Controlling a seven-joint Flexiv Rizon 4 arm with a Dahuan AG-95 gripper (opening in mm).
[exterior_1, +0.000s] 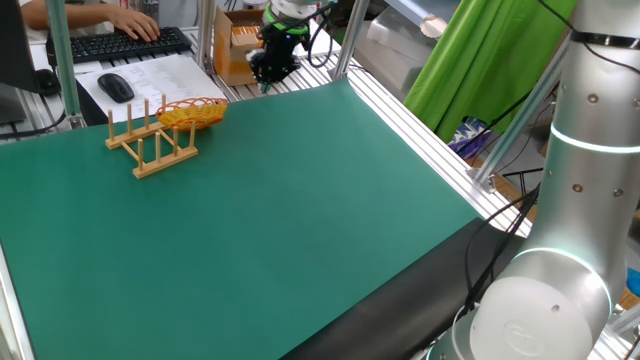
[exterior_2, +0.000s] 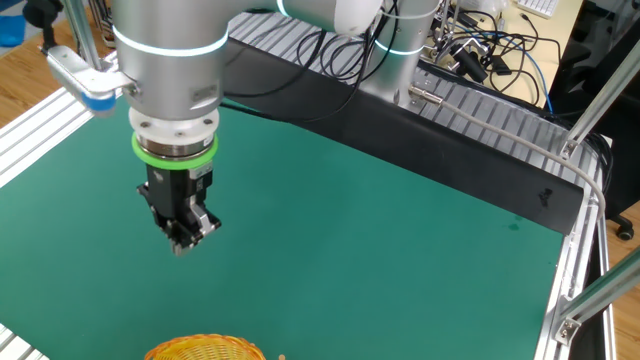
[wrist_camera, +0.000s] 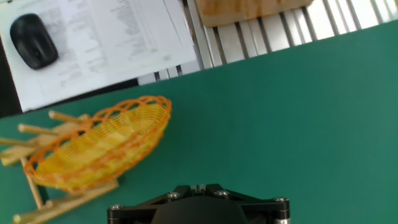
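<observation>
An oval yellow woven basket with an orange rim leans, tilted, on a wooden peg rack at the left of the wrist view. In exterior view 1 the basket and the rack are at the far left of the green mat. My gripper hangs above the mat, apart from the basket. Exterior view 1 shows the gripper near the mat's far edge, right of the basket. Nothing shows held in it; its finger spread is unclear. The wrist view shows only its dark top part.
Beyond the mat's far edge lie papers with a black mouse, a keyboard with a person's hand on it, and a cardboard box. Metal posts stand at the table's edges. Most of the green mat is clear.
</observation>
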